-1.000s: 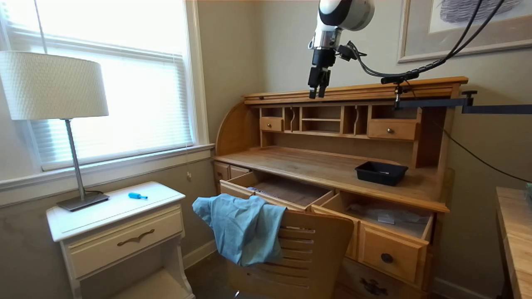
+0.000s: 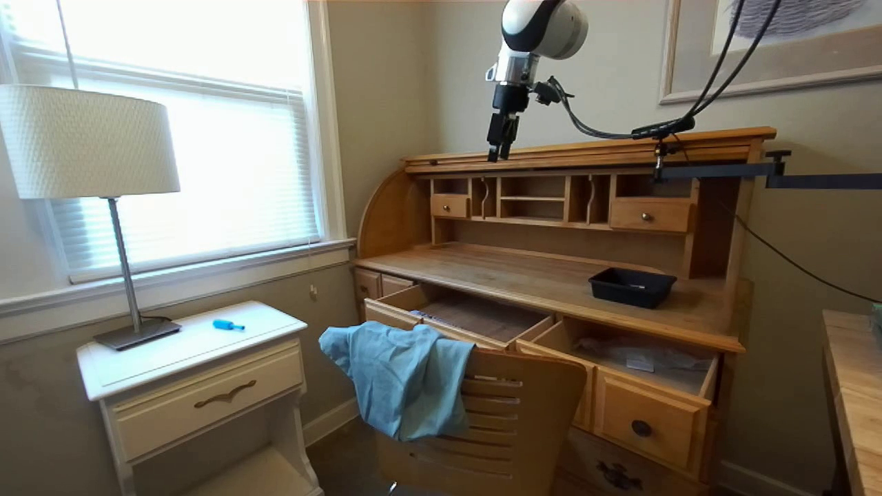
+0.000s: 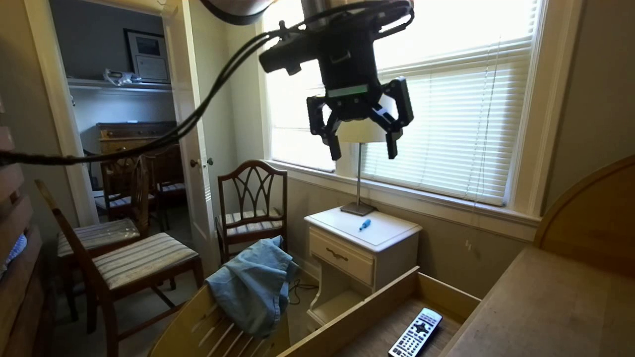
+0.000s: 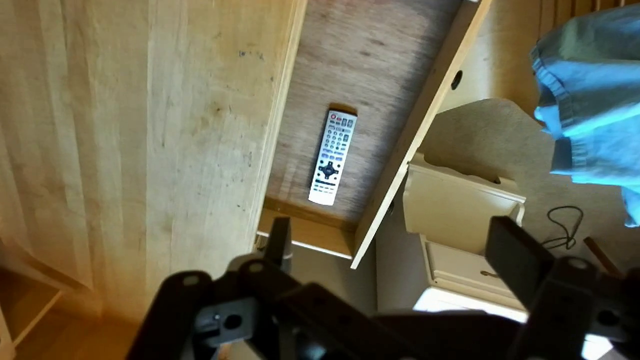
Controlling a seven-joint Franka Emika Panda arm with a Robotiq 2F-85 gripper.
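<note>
My gripper (image 3: 364,153) stands open in the air, its two fingers spread and nothing between them. In exterior view 1 the gripper (image 2: 498,157) hangs high, in front of the desk's upper edge. A silver remote control (image 4: 333,157) with dark buttons lies flat in an open desk drawer (image 4: 375,78), well below the gripper. The same remote (image 3: 416,333) shows at the bottom of exterior view 2. A blue pen-like item (image 2: 228,325) rests on the white nightstand (image 2: 273,321). Blue cloth (image 2: 401,372) drapes over the chair back.
A black tray (image 2: 632,288) sits on the desktop at the right. Another drawer (image 2: 653,405) stands open with clear plastic inside. The wooden chair (image 2: 529,397) is close against the drawers. A tall lamp (image 2: 124,256) stands on the nightstand. The desktop's left and middle are clear.
The arm and gripper have moved a little to the left in exterior view 1, at about the same height. The furniture and objects have not moved.
</note>
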